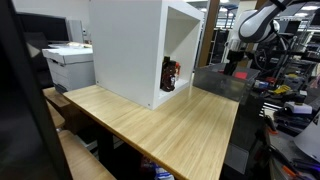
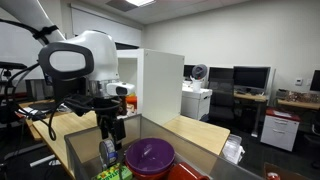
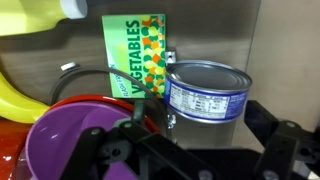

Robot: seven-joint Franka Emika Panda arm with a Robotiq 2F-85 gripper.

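In the wrist view a short metal can (image 3: pixel 207 92) with a blue and white label lies between the spread fingers of my gripper. The gripper is open, with the can beyond its fingertips; whether they touch it I cannot tell. Exterior view 2 has the gripper (image 2: pixel 110 128) pointing down into a grey bin (image 2: pixel 205 158), above the can (image 2: pixel 108 152). A green box marked "VEGETABLES" (image 3: pixel 137 45) is beside the can. To the left are a purple bowl (image 3: pixel 75 145) and a yellow bottle-like object (image 3: pixel 40 32).
A red container (image 2: pixel 185 172) stands beside the purple bowl (image 2: pixel 150 157) in the bin. The bin's walls surround the gripper. A wooden table (image 1: pixel 165 125) is largely clear, with a white open shelf (image 1: pixel 140 55) on it holding dark and red items (image 1: pixel 170 75).
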